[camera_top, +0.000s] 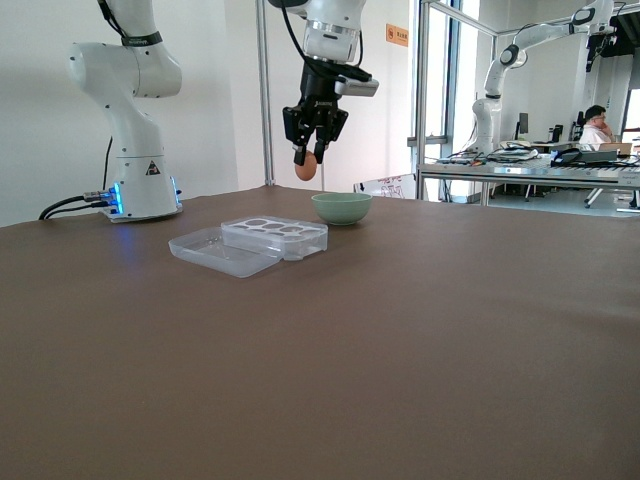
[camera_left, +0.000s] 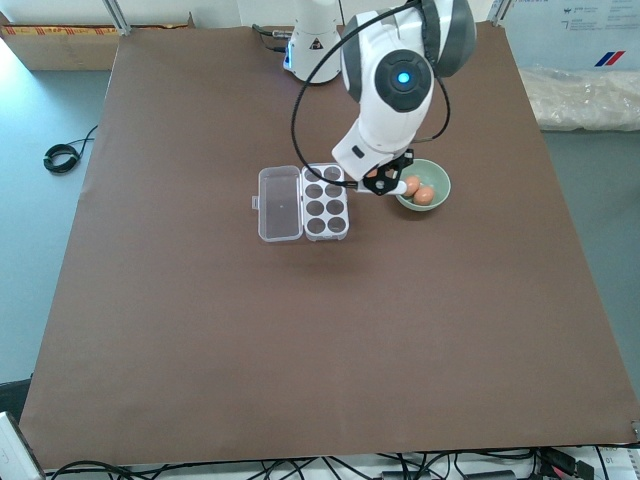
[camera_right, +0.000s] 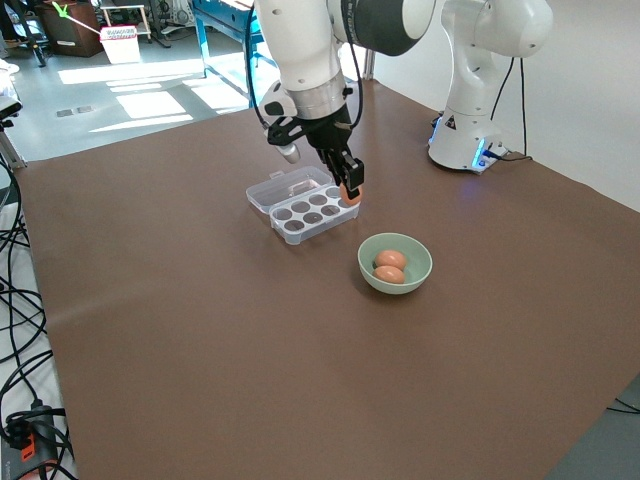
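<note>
My gripper (camera_top: 308, 155) is shut on a brown egg (camera_top: 305, 170), held in the air above the area between the egg tray and the bowl; in the right view the egg (camera_right: 351, 197) shows just under the fingers. A clear plastic egg tray (camera_left: 326, 226) with round cups and an open lid (camera_left: 279, 208) lies on the table; no eggs show in its visible cups. Right of it in the left view, a pale green bowl (camera_left: 437, 202) holds two brown eggs (camera_right: 390, 275) (camera_right: 390, 260). In the left view my gripper partly covers the bowl.
The brown table (camera_left: 320, 350) is clear across its front and sides. The robot's white base (camera_top: 140, 185) stands at the back. Cables run along the floor beyond the table's edge.
</note>
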